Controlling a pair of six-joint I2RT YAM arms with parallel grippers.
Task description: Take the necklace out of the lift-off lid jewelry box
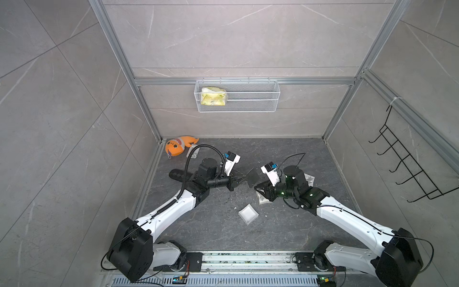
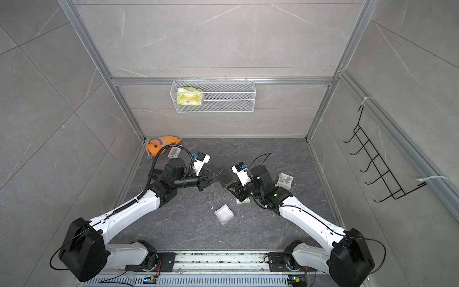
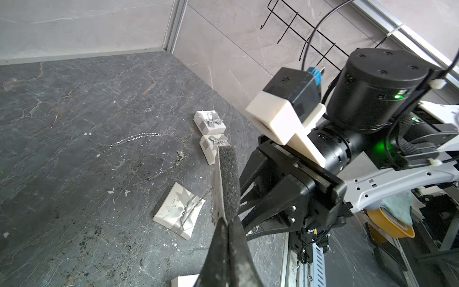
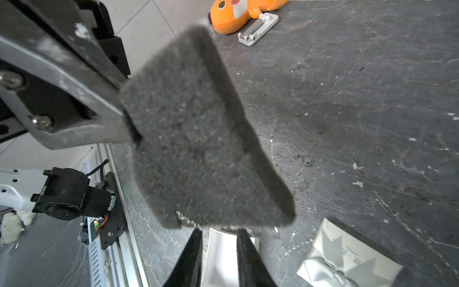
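Observation:
My left gripper is shut on the edge of a dark grey foam pad point(image 3: 230, 179), holding it above the table between the two arms. Facing the pad from the right, my right gripper has its fingertips apart, with nothing seen gripped between them. Small pale beads point(image 4: 188, 220) show along the pad's lower edge in the right wrist view. A thin chain point(image 3: 190, 211) crosses the white lid with a bow point(image 3: 177, 216). The white box base point(image 1: 248, 214) sits open and seemingly empty nearer the front. How much necklace clings to the pad is unclear.
Two white bow-topped boxes point(image 3: 209, 122) stand farther right, with what looks like silver chain point(image 3: 136, 137) on the table beside them. An orange plush toy point(image 1: 175, 146) lies in the back left corner, near a dark oblong object point(image 2: 154, 175). Front table has the open white box base on it.

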